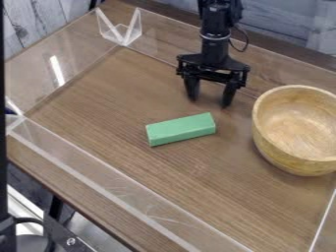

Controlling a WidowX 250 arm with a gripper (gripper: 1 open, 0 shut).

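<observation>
My black gripper [210, 81] hangs over the back of the wooden table [105, 157], its fingers pointing down and standing apart, with nothing visible between them. In front of it, near the middle, lies a green rectangular block [180, 129], set at a slight slant. To the right sits a large round tan bowl [296, 143], close to the table's right side.
A small clear, white-edged object [120, 27] is at the back left corner. The table's left half and front are otherwise bare. A dark object [27, 236] shows beyond the table at the bottom left.
</observation>
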